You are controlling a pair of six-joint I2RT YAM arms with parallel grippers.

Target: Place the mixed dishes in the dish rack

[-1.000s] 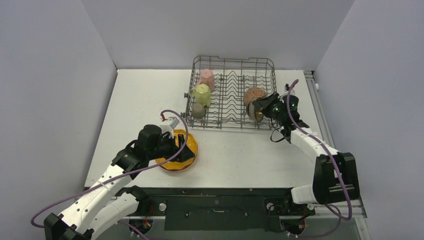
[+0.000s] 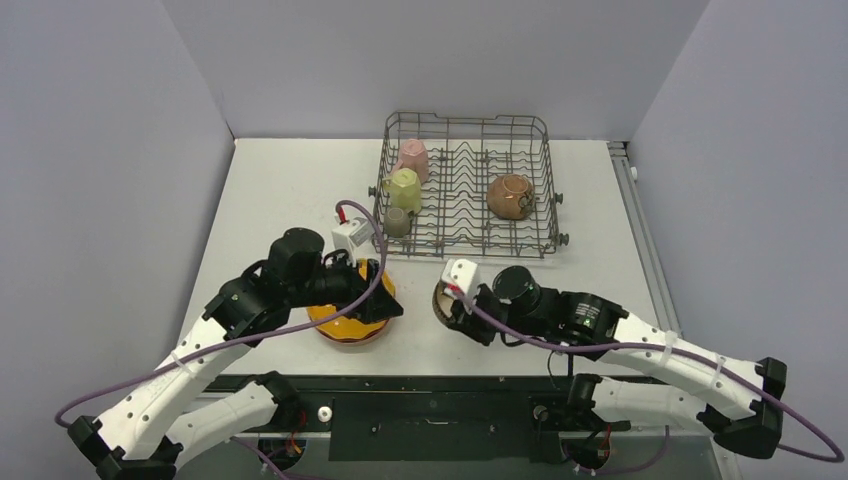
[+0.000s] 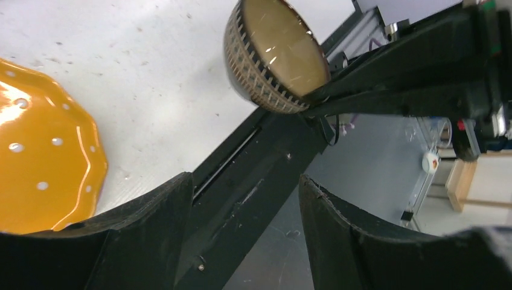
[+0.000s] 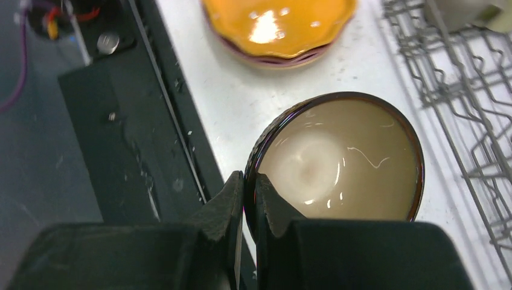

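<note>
A tan bowl with a dark rim and patterned outside is pinched at its rim by my right gripper; in the left wrist view the bowl point(image 3: 259, 66) is tilted, its inside facing right. Seen from the top, my right gripper point(image 2: 468, 322) is in front of the dish rack point(image 2: 470, 250), over the bare counter. My left gripper stands open, nothing between its fingers. From above, this left gripper point(image 2: 385, 300) hangs over the right side of an orange scalloped plate point(image 2: 345, 328), which rests on a reddish dish.
In the rack's left side stand a pink cup point(image 2: 413, 158), a yellow-green cup point(image 2: 404, 190) and a grey cup point(image 2: 397, 222). A brown bowl point(image 2: 510, 196) leans at its right. The middle rows are empty. Bare counter point(image 2: 590, 270) lies front right.
My right gripper has carried the tan bowl from the rack's front right, leftward and toward the counter's front. The left gripper has shifted slightly right. The brown bowl stays in the rack.
</note>
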